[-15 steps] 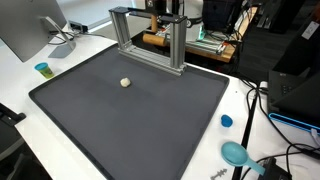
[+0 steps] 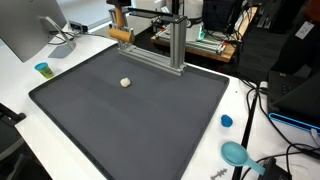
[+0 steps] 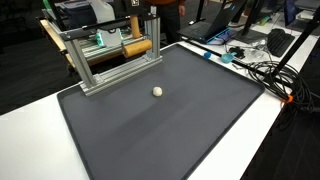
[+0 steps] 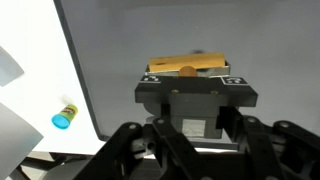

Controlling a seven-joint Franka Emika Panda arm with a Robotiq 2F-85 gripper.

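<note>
An orange-tan wooden piece (image 2: 121,35) hangs above the far edge of the dark grey board, with my gripper (image 2: 119,26) shut on it. From the second exterior side, the same piece (image 3: 138,47) shows below the gripper (image 3: 134,36), beside a metal frame. In the wrist view the tan piece (image 4: 180,63) lies crosswise beyond the dark fingers (image 4: 150,91), which hide part of it. A small pale round object (image 2: 125,82) rests alone on the board (image 2: 120,120), away from the gripper.
A silver metal frame (image 2: 172,52) stands at the board's far side, close to the held piece. A small teal and yellow container (image 2: 44,70) is off the board's left edge. A turquoise cup-like item (image 2: 238,156) lies front right. Most of the board is clear.
In exterior view 1 my gripper and the tan piece have moved left, to the metal frame's left upright. The pale round object has stayed in place.
</note>
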